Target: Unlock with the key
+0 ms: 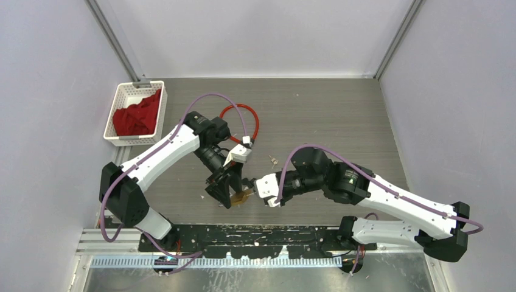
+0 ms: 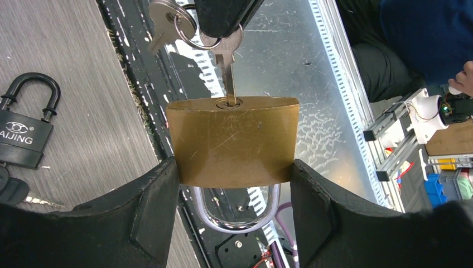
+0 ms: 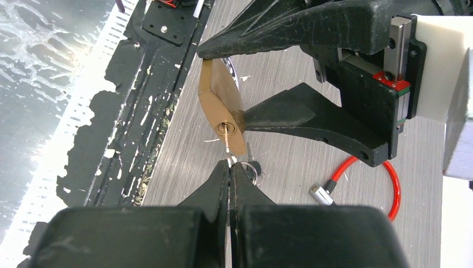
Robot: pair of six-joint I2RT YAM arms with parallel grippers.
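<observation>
A scratched brass padlock (image 2: 233,146) is gripped by its sides, with my left gripper shut on it. Its silver shackle (image 2: 237,225) points away from the keyhole; both legs run up to the body, and their ends are hard to judge. The key (image 2: 225,58) has its tip at the keyhole, part of the blade still outside. How deep it sits cannot be told. My right gripper is shut on the key's bow; in the right wrist view the key's blade (image 3: 227,144) lines up with the lock face. A second key (image 2: 170,23) hangs from the ring.
A black padlock (image 2: 25,131) lies on the table with a black-headed key (image 2: 39,198) near it. A red cable lock (image 1: 256,125) and loose keys (image 1: 274,161) lie farther back. The white basket (image 1: 111,131) holds red cloth. Right of the arms, the table is clear.
</observation>
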